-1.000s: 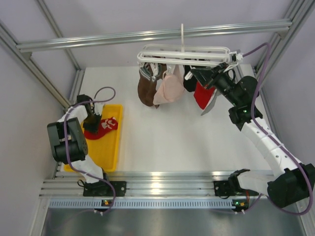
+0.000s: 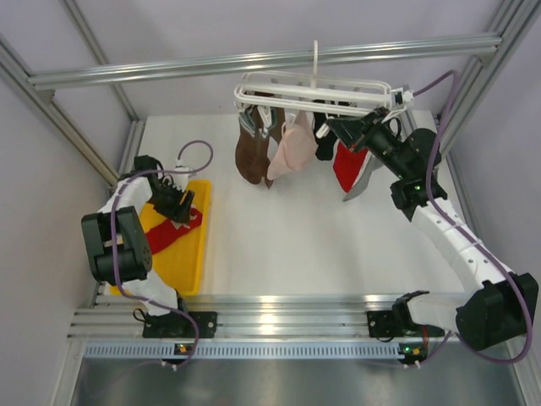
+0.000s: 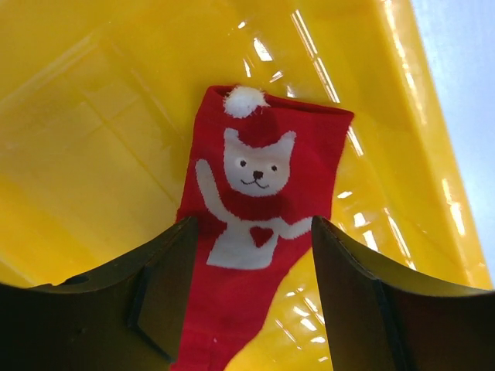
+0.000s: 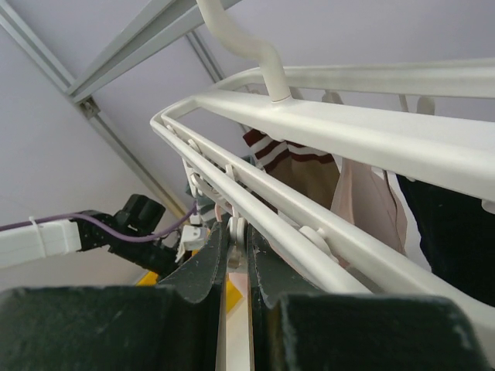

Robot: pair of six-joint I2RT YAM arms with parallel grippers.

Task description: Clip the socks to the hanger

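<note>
A red sock [image 3: 259,201] with a white cat and a white pompom lies flat in the yellow tray [image 2: 193,254]. Above its cuff end, my left gripper [image 2: 183,211] points down; its fingers [image 3: 166,263] stand wide apart on either side of the sock in the left wrist view, with nothing gripped. The white hanger [image 2: 279,87] hangs from the bar, with brown, pink, black, red and grey socks below it. At its right part, my right gripper [image 2: 330,128] is shut on a small pale piece [image 4: 237,236] of the hanger, probably a clip.
A metal crossbar [image 2: 211,65] runs above the workspace and bears the hanger's hook [image 2: 315,55]. Bare white table [image 2: 262,245] lies between the tray and the right arm. The brown sock [image 2: 254,156] hangs nearest the tray side.
My left gripper has risen away from the sock's toe half and shifted right to over the cuff end. The sock has straightened. The hanging socks sway slightly, while the right arm barely moves.
</note>
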